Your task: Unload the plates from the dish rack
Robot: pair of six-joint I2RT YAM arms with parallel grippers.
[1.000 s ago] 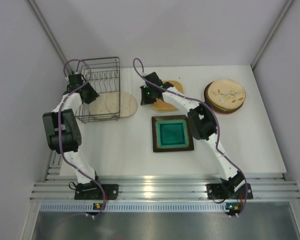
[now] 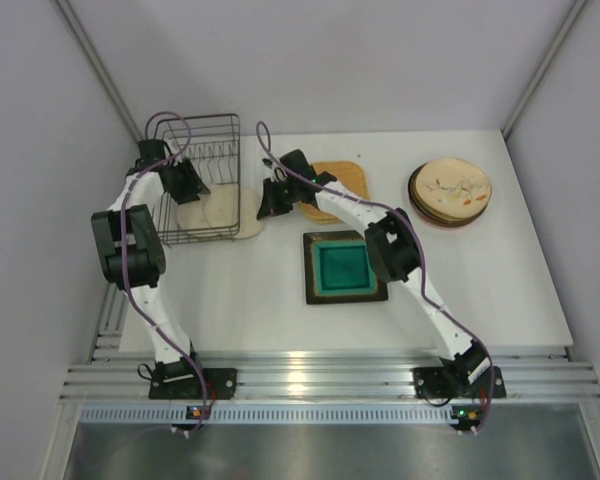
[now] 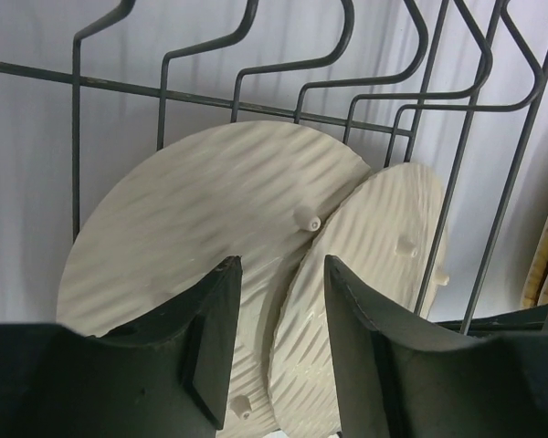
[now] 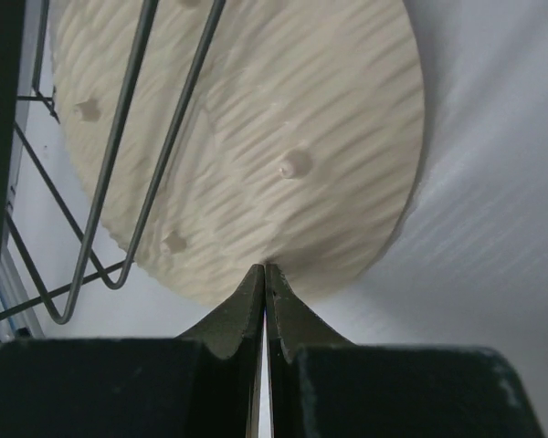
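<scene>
Two cream plates lie tilted in the black wire rack (image 2: pixel 216 118): a larger one (image 3: pixel 183 210) and, overlapping beside it, a second (image 3: pixel 384 237), partly reaching out past the rack's right side. My left gripper is over the plates inside the rack, fingers apart, nothing visible between them. My right gripper is shut, with nothing showing between its fingers, at the edge of the cream plate (image 4: pixel 347 137) on the rack's right side.
An orange tray (image 2: pixel 335 170) lies behind the right arm. A black square plate with a teal centre (image 2: pixel 345 267) is at centre front. A stack of round plates (image 2: pixel 450 185) sits at right. The front left table is clear.
My right gripper has moved left toward the plate beside the rack. My left gripper has shifted slightly toward the back and right within the rack.
</scene>
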